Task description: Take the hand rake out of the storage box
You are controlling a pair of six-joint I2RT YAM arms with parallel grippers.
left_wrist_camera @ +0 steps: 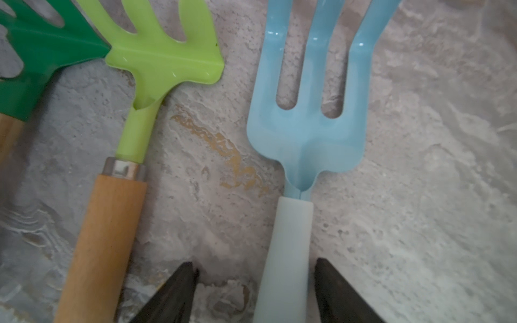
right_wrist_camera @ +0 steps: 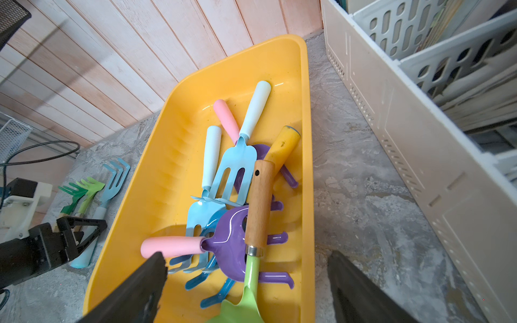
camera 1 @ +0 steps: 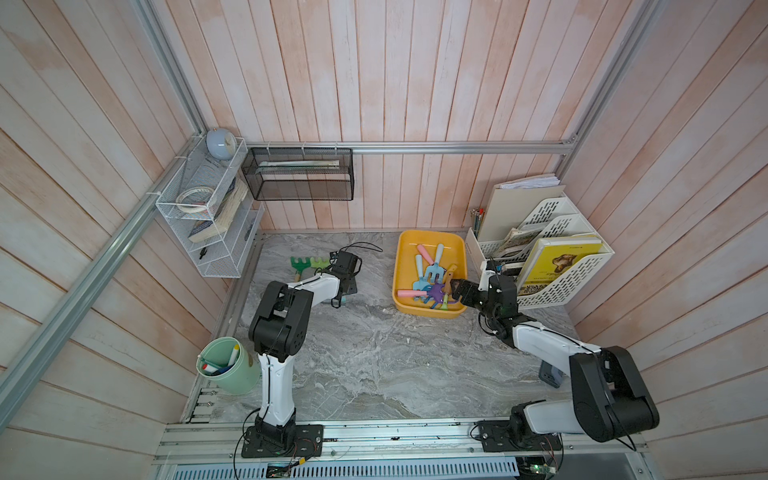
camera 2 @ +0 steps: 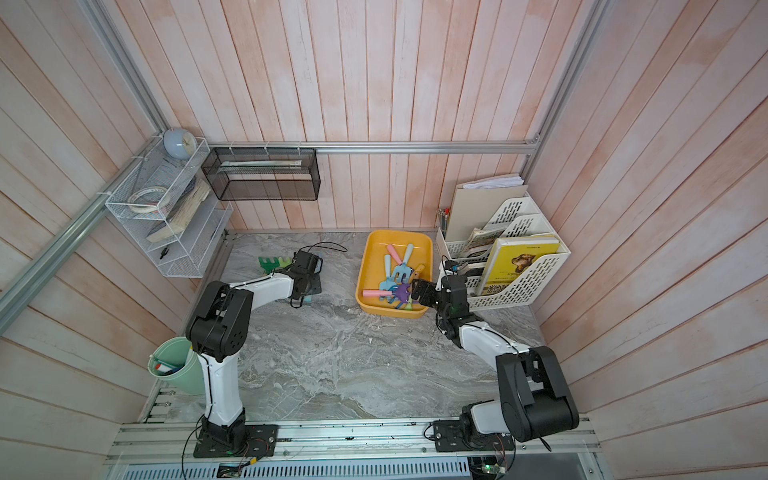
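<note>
In the left wrist view, a light blue rake (left_wrist_camera: 301,140) lies on the marble table beside a light green one (left_wrist_camera: 161,59) and a dark green one (left_wrist_camera: 48,48). My left gripper straddles the blue handle, open, one finger either side. The yellow storage box (right_wrist_camera: 183,134) holds blue, pink and purple tools and a green one with a wooden handle (right_wrist_camera: 261,204). My right gripper stands open over the box's near part, holding nothing visible.
A white file holder (camera 1: 592,264) stands right of the box. A black mesh basket (camera 1: 300,188) hangs at the back, and a green cup (camera 1: 228,376) stands front left. The table's front middle is clear.
</note>
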